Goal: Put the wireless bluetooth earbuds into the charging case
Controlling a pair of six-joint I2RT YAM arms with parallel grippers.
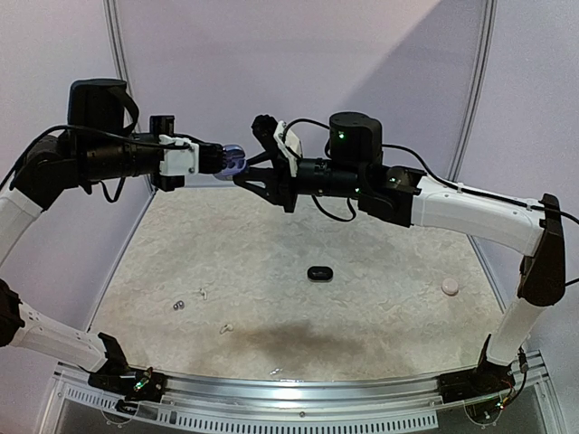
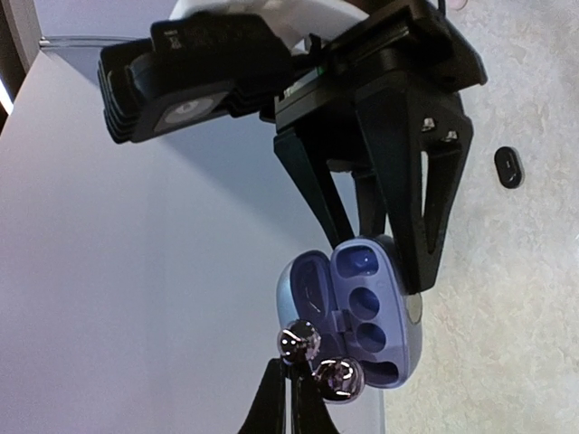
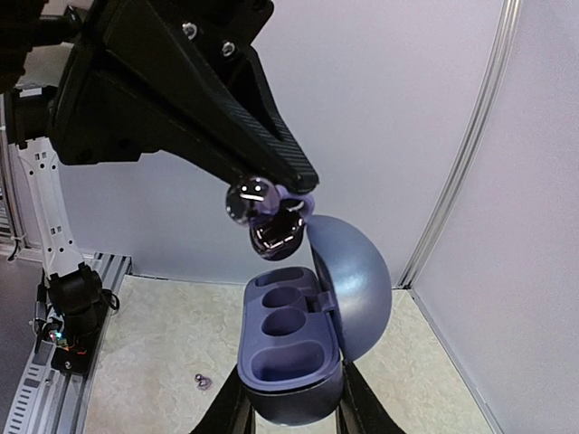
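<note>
High above the table my right gripper (image 1: 251,172) grips the open purple charging case (image 1: 231,161), its lid upright beside the compartments (image 3: 285,321). My left gripper faces it from the left, shut. At its fingertips, in both wrist views, are shiny rounded metallic pieces (image 2: 336,380), close to the case and overlapping its lower part in the left wrist view; whether they touch it I cannot tell.
On the table (image 1: 380,325) lie a black oval case (image 1: 319,273), a pale pink round case (image 1: 450,287) and several small earbuds (image 1: 226,327) on the left. Much of the surface is clear.
</note>
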